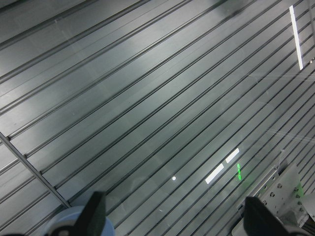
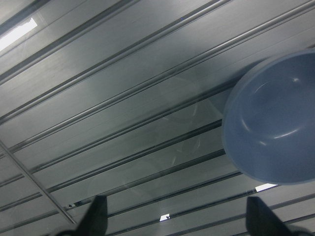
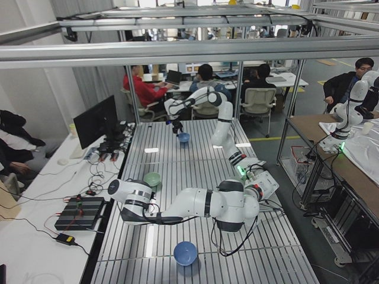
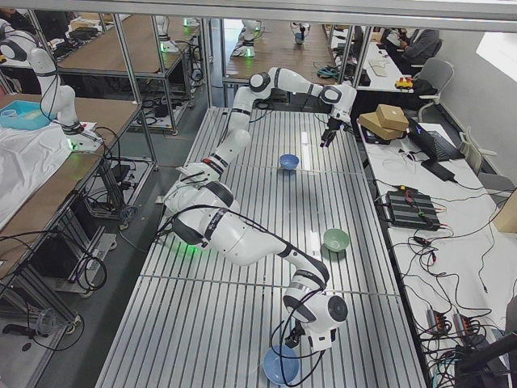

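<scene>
Three bowls sit on the slatted metal table: a blue one (image 3: 185,253) near my left arm, a green one (image 4: 336,239) between the arms, and a blue one (image 4: 281,365) under my right arm. My left gripper (image 4: 328,139) is raised above the table, open and empty, with part of its blue bowl (image 1: 74,216) at the bottom of the left wrist view. My right gripper (image 3: 176,128) hangs just beside and above the other blue bowl, open, with that bowl (image 2: 270,118) large at the right of the right wrist view.
A desk (image 3: 41,248) with monitor, black boxes and cables runs along one side. The arm bases stand on the opposite edge. Metal frame posts border the table (image 4: 178,339), which has bare slats around the bowls.
</scene>
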